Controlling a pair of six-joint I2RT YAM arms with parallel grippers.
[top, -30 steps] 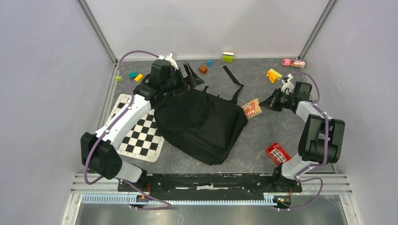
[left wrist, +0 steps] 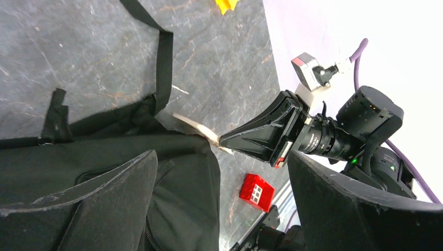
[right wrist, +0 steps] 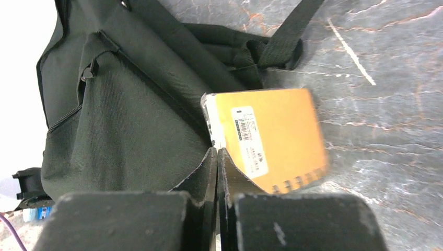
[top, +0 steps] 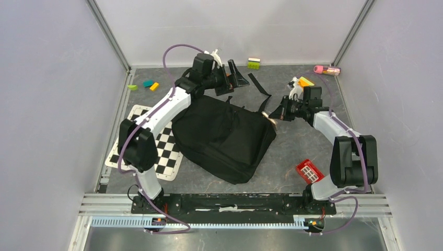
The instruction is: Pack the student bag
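The black bag (top: 219, 141) lies spread in the middle, partly over a checkered board (top: 167, 162). At its right edge an orange spiral notebook (right wrist: 274, 130) with a barcode label leans against the fabric, seen nearly edge-on from the left wrist. My right gripper is shut with its tips at the notebook's near edge; nothing shows clearly between them. My left gripper (top: 235, 73) stands open above the back of the bag, its fingers empty.
Small blocks (top: 154, 86) lie at back left, a green block stack (top: 254, 64) at the back, a pink bottle (top: 326, 70) at back right. A red item (top: 309, 171) lies at front right. Grey table shows right of the bag.
My left arm has moved toward the back right. My right gripper has moved left onto the notebook, which is now tipped more upright against the bag.
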